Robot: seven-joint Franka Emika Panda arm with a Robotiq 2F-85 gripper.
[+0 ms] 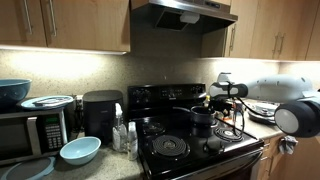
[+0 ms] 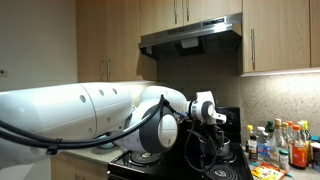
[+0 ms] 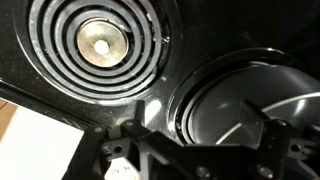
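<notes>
A dark pot [image 1: 202, 118] stands on the black stove [image 1: 170, 168], toward its back right. My gripper [image 1: 207, 104] hangs low over the pot's right side. In the wrist view the gripper is open, its two dark fingers [image 3: 128, 138] wide apart with nothing seen between them. The round pot [image 3: 225, 105] fills the right of that view, with a thin pale line crossing it; whether a lid covers it I cannot tell. In the second exterior view the arm partly hides the pot [image 2: 213, 147].
A bare coil burner [image 3: 100, 43] lies left of the pot. Bottles [image 1: 132, 140] and a light blue bowl [image 1: 80, 150] stand left of the stove. More bottles [image 2: 298, 145] are on the other counter. The hood [image 1: 182, 14] hangs above.
</notes>
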